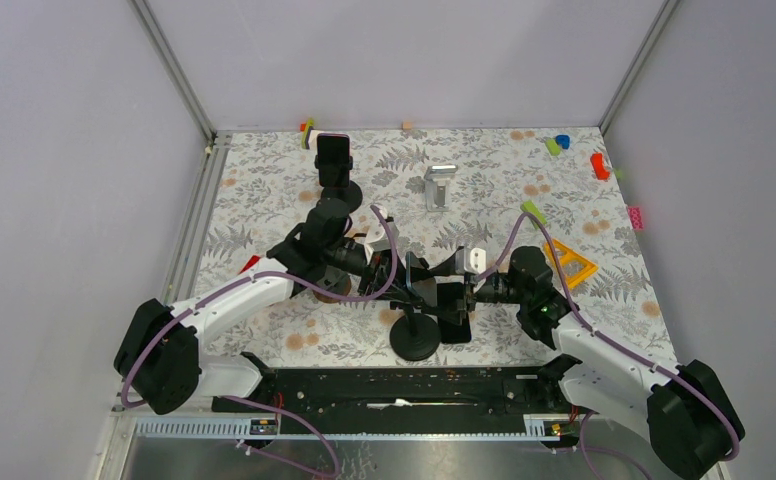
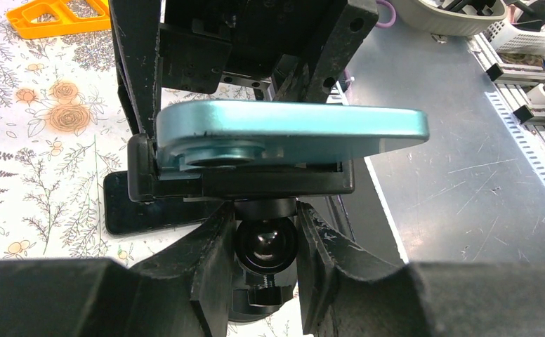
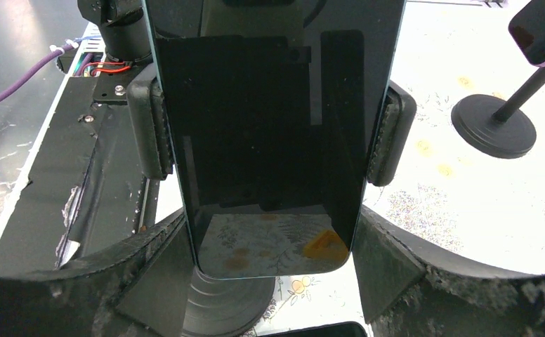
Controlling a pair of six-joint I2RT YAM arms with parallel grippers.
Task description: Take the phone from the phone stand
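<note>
The phone, with a teal case (image 2: 291,130) and a dark glossy screen (image 3: 263,154), sits in the black clamp (image 2: 277,181) of the phone stand. Pads of that clamp (image 3: 150,123) press both its long edges. Shut on the ball-joint neck just below the clamp is my left gripper. At the phone's free end, my right gripper has one finger at each long edge; whether they press on it cannot be told. The stand's round base (image 1: 414,338) rests on the table, in plain view from above.
Another black phone (image 1: 455,328) lies flat beside the base. A second stand holding a phone (image 1: 333,160) is at the back left, and a silver stand (image 1: 439,187) at the back centre. An orange frame (image 1: 574,265) lies right of my right arm.
</note>
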